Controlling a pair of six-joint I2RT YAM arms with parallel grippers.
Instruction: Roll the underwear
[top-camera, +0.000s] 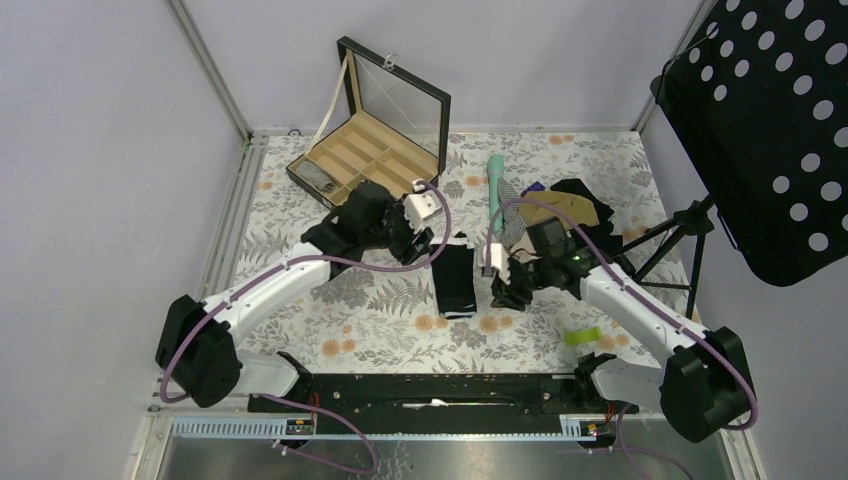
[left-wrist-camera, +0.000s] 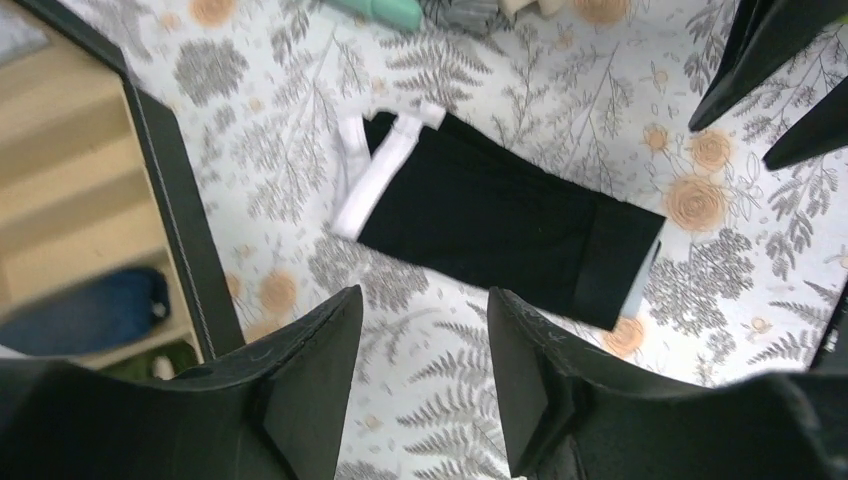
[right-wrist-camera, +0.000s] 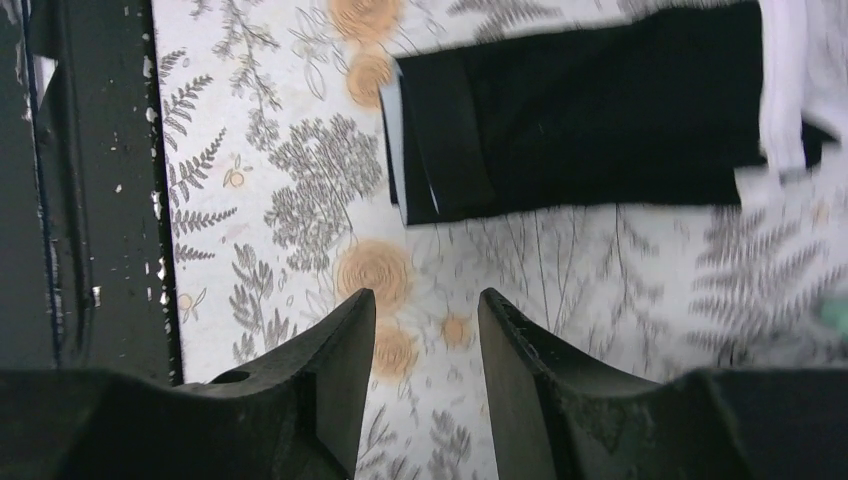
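Note:
Black underwear with white waistband (top-camera: 453, 278) lies flat and folded into a rough rectangle at the table's middle; the left wrist view shows it whole. My left gripper (top-camera: 414, 245) is raised just above and left of it, part open, nothing between its fingers. My right gripper (top-camera: 508, 295) is beside it on the right, open and empty.
An open compartment box (top-camera: 365, 150) stands at back left, holding folded items. A green cylindrical object (top-camera: 496, 185) and a pile of clothes (top-camera: 555, 205) lie at back right. A black stand (top-camera: 660, 260) is at the right edge.

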